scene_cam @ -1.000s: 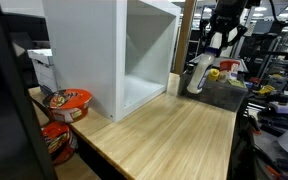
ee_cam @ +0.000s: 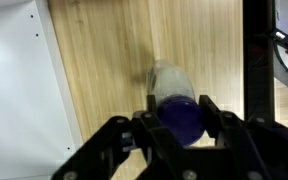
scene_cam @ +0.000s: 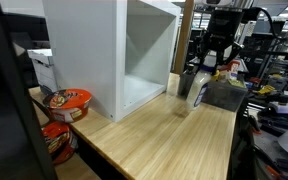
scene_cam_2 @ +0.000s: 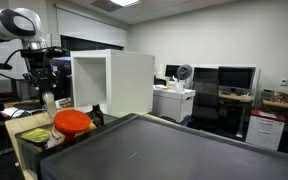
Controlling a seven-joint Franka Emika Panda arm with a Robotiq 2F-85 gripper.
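A pale bottle (scene_cam: 197, 90) with a purple cap (ee_cam: 181, 121) is held in my gripper (scene_cam: 211, 63), which is shut on its top end. In exterior view 1 the bottle leans slightly and is over the far right part of the wooden table (scene_cam: 154, 135); whether its base touches the wood cannot be told. From the wrist view, the cap sits between the dark fingers, with the clear-white body beyond it against the wood. Exterior view 2 shows the bottle (scene_cam_2: 50, 103) small, below the arm.
A white open-fronted box (scene_cam: 89, 55) stands left of the bottle. Red-rimmed bowls (scene_cam: 68, 102) are on its left side. Behind the bottle is a grey bin (scene_cam: 222, 94) with items in it. The front of the table is bare.
My gripper and the bottle have come down over the last second, with a slight shift to the left in exterior view 1. The grip on the bottle looks the same.
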